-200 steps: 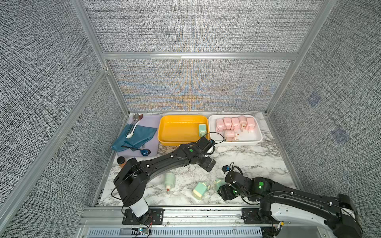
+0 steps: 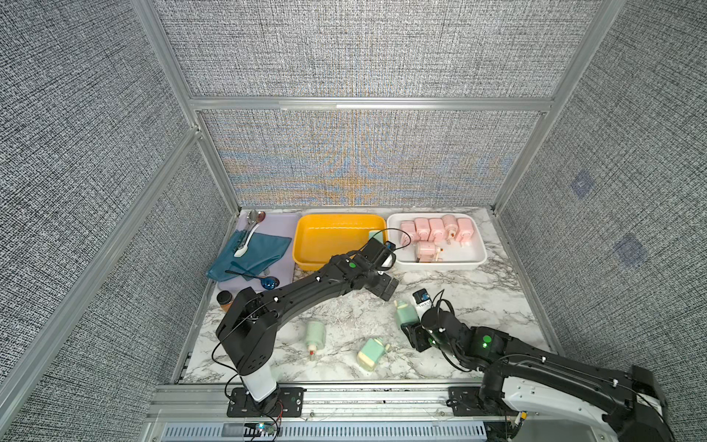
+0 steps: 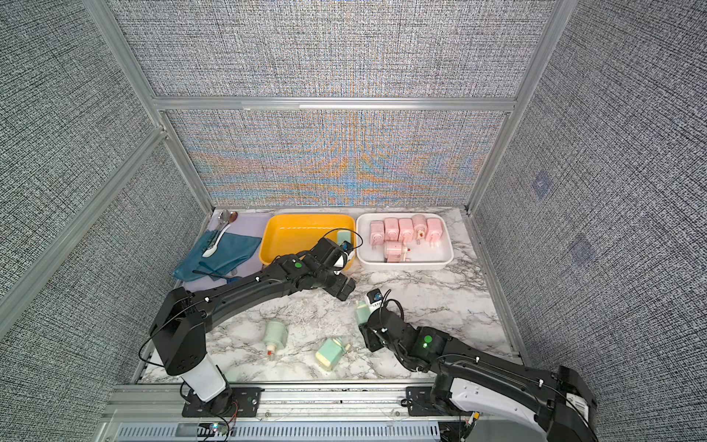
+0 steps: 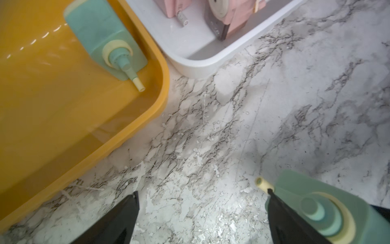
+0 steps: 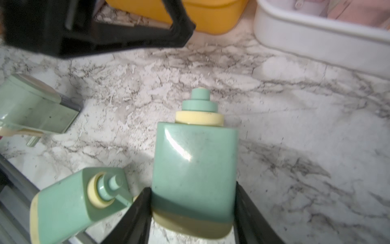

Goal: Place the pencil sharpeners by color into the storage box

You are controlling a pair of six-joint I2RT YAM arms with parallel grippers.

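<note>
My right gripper is shut on a green sharpener with a cream base, held above the marble table. Fingers spread, my left gripper stands open over bare table just in front of the boxes, nothing between them. Two more green sharpeners lie on the table: one [image 2: 372,354] near the front middle, one [image 2: 315,335] farther left. The yellow box [image 2: 324,243] has one green sharpener [image 4: 105,38] in its right end. Several pink sharpeners [image 3: 405,230] occupy the white box [image 3: 431,261], most in a row along its back.
At the back left, a purple mat [image 2: 283,221] carries a blue cloth [image 2: 257,258] and spoons [image 2: 250,235]. A small dark-capped jar [image 2: 224,299] stands beside the left arm. Table to the right of the white box's front is clear.
My right gripper has carried its green sharpener up and away from the front edge, toward the boxes. My left arm has shifted slightly back, now partly covering the green sharpener in the yellow box.
</note>
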